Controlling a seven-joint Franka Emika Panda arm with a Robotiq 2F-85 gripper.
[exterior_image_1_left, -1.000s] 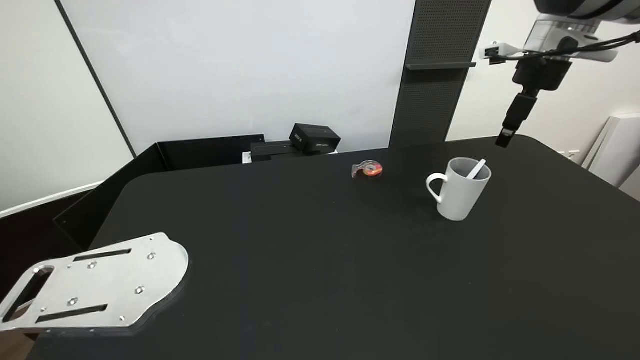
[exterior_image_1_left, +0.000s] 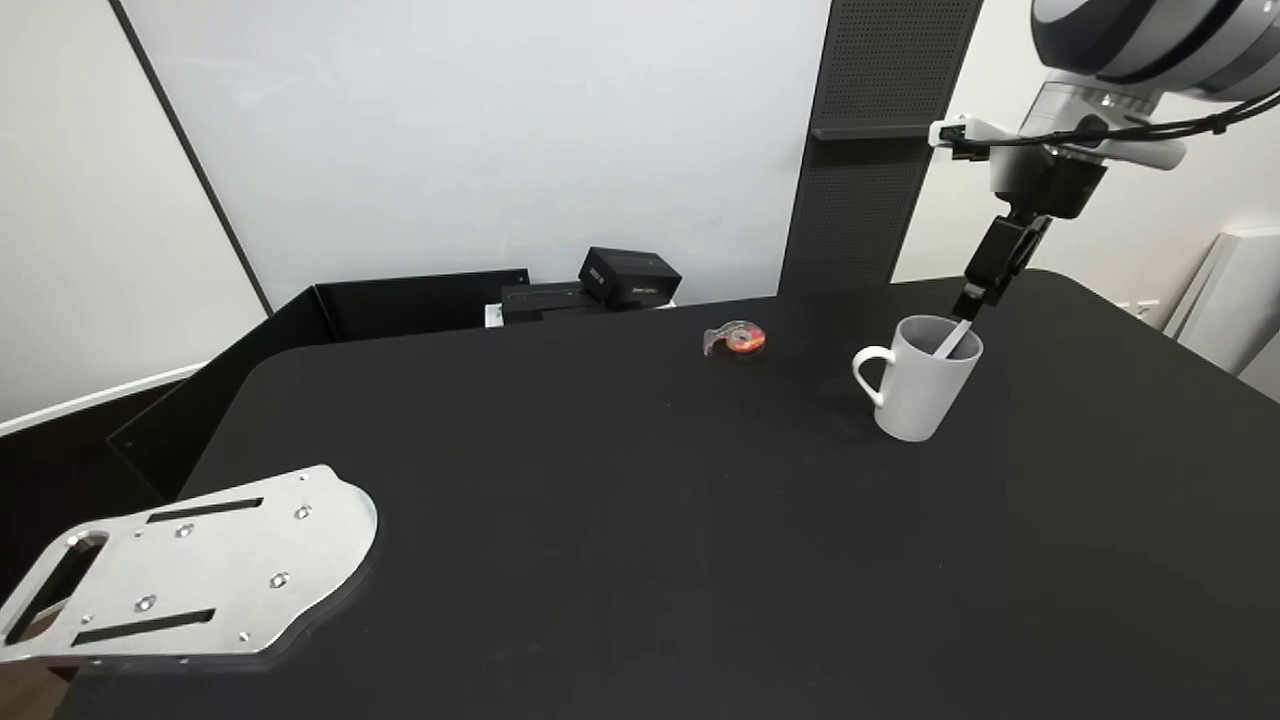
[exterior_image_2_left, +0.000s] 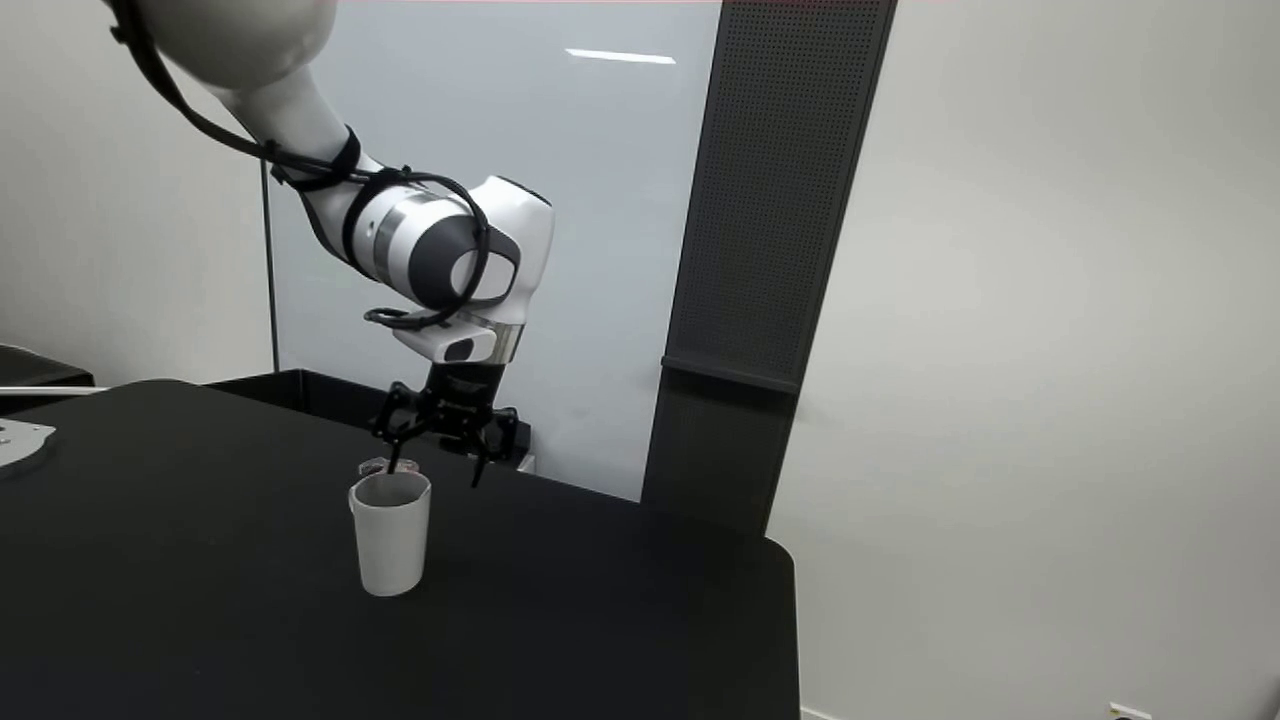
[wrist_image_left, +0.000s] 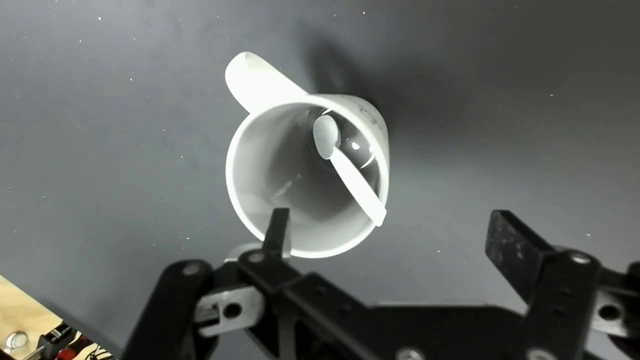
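Observation:
A white mug (exterior_image_1_left: 919, 394) stands upright on the black table, its handle to the left in the first exterior view. Inside the mug (wrist_image_left: 258, 180) leans a small white spoon (wrist_image_left: 358, 185), bowl down and the tip of its handle against the rim. My gripper is wide open with nothing held. In the wrist view, one finger overlaps the near edge of the mug and the other stands clear to the right, over bare table. From the second exterior view, the gripper (exterior_image_2_left: 434, 478) hangs just above and behind the mug (exterior_image_2_left: 392, 540); contact cannot be told.
A clear tape dispenser with orange tape (exterior_image_1_left: 735, 338) lies to the left of the mug near the back edge. At the front left is a silver metal plate (exterior_image_1_left: 228, 552). A black box (exterior_image_1_left: 630, 278) sits beyond the back edge. Mid-table is bare.
My gripper has come down and to the left in the first exterior view, from above the mug's right side to close over its rim. Mug and spoon look unmoved.

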